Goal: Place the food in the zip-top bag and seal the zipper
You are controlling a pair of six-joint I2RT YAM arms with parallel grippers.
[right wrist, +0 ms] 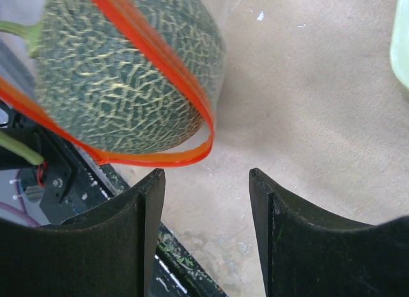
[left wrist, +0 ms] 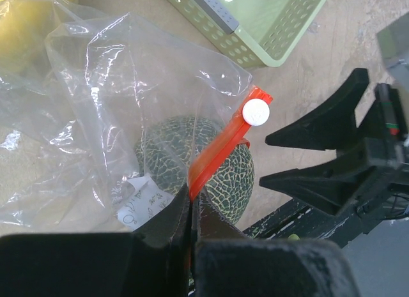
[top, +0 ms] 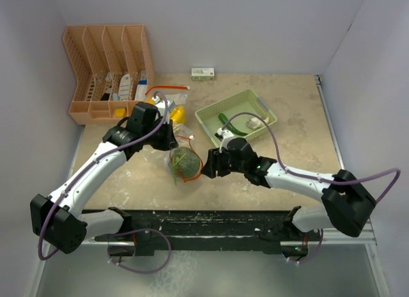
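Note:
A clear zip top bag [left wrist: 147, 60] with a red zipper edge [left wrist: 220, 150] holds a green netted melon [top: 185, 161]. My left gripper is shut on that red edge; a round white zipper pull [left wrist: 255, 112] shows beyond its tips. Between two red strips of the mouth, the melon [right wrist: 121, 86] shows in the right wrist view, with a green stalk [right wrist: 19, 147] sticking out beside it. My right gripper stands partly open just off the mouth's corner, with only bare table between its fingers.
A pale green bin [top: 208, 128] with a long green vegetable [top: 233, 124] and a whitish item [top: 254, 123] stands behind my right arm. Another bag with yellow food [top: 178, 115] lies at the back left, near an orange rack [top: 77, 70]. The table's right side is clear.

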